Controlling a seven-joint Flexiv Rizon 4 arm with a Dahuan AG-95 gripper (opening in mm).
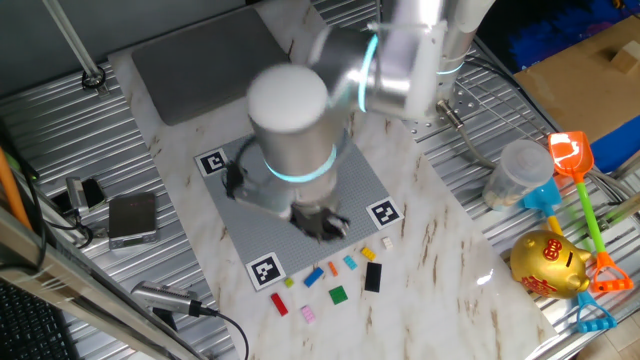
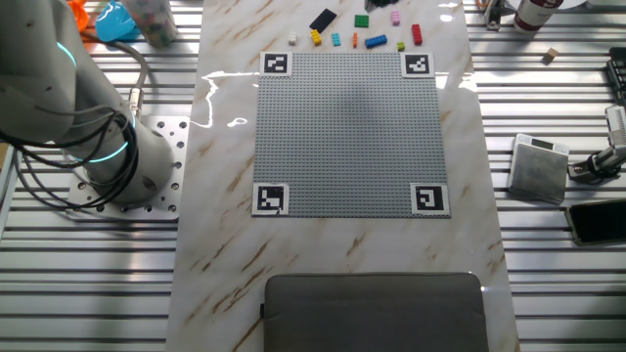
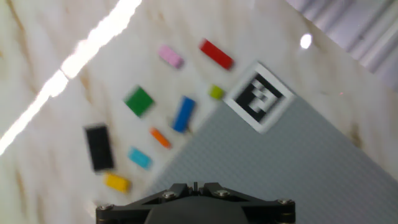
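Note:
My gripper (image 1: 335,230) hangs above the grey baseplate (image 1: 290,235), near its brick-side edge. In the wrist view the gripper looks shut, its fingers together and nothing visible between them. Beside the plate, loose on the marble board, lie a red brick (image 3: 216,54), a pink brick (image 3: 170,56), a green brick (image 3: 138,101), a blue brick (image 3: 184,114), a lime brick (image 3: 216,93), an orange brick (image 3: 160,137), a cyan brick (image 3: 140,158), a yellow brick (image 3: 117,182) and a black brick (image 3: 99,148). A white brick (image 1: 389,243) sits at the row's end.
Marker squares sit on the plate corners, one being the marker (image 2: 429,199). The plate's surface is bare in exterior view 2. A dark grey flat case (image 2: 375,313) lies at one end of the board. A gold piggy bank (image 1: 549,264) and clear jar (image 1: 518,172) stand off the board.

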